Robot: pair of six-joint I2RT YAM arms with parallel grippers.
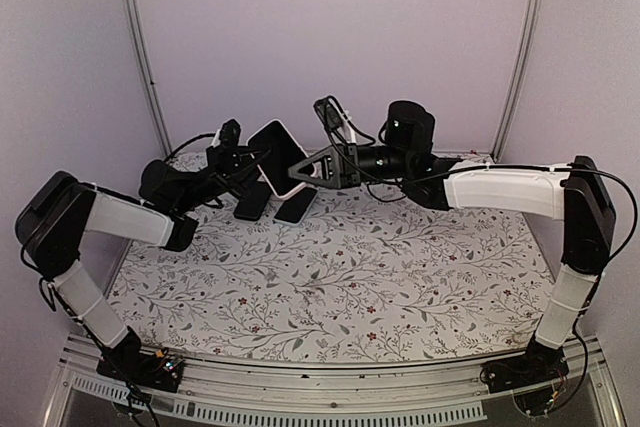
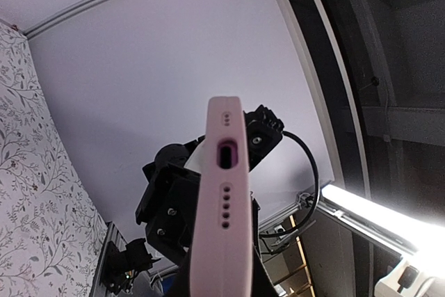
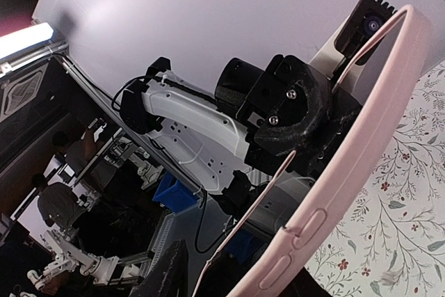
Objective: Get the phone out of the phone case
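Note:
A phone in a pale pink case hangs tilted in the air, its dark face showing in the top view. My left gripper is shut on it at its left side; the case's pink edge with its port fills the middle of the left wrist view. My right gripper is at the case's lower right, part open, its fingertips close to the edge; whether they touch is unclear. In the right wrist view the pink rim runs diagonally up from between the dark fingers at the bottom.
Two dark flat objects lie on the floral table below the held phone. The front and right of the table are clear. Walls bound the sides and back.

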